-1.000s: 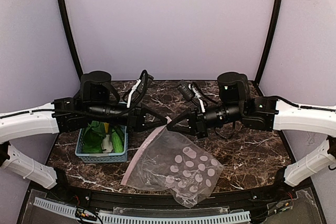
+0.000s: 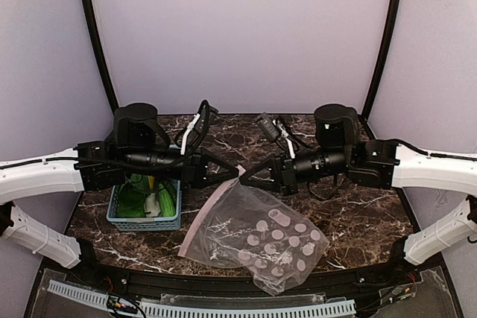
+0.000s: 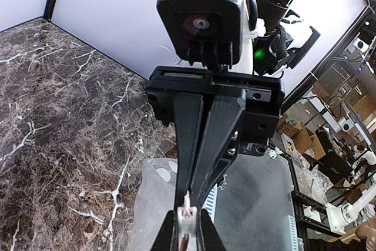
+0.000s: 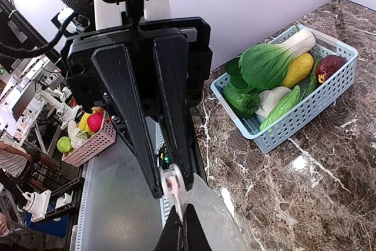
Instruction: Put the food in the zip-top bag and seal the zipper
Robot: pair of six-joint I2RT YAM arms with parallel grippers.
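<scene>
The clear zip top bag [image 2: 261, 240], with pale round marks and a pinkish zip strip [image 2: 200, 223], hangs flat from its upper corner in the top view. No food shows inside it. My left gripper [image 2: 238, 172] is shut on that corner; in the left wrist view, the pale strip end [image 3: 187, 221] is between its fingertips. Right beside it, my right gripper [image 2: 244, 179] is shut, its tips meeting at the strip, and a thin pinkish bit of bag shows at them. Food sits in the blue basket [image 4: 311, 113]: green vegetables [image 4: 267, 66], a yellow one [image 4: 298, 70] and a dark red one [image 4: 330, 67].
The basket stands at the left, partly under the left arm in the top view. Bare marbled table [image 2: 358, 236] lies to the right of the bag. A slotted rail [image 2: 246, 310] runs along the front edge.
The right gripper has shifted slightly to the right and away from the left one. The bag's lower part has swung a little to the right. The left arm stays put.
</scene>
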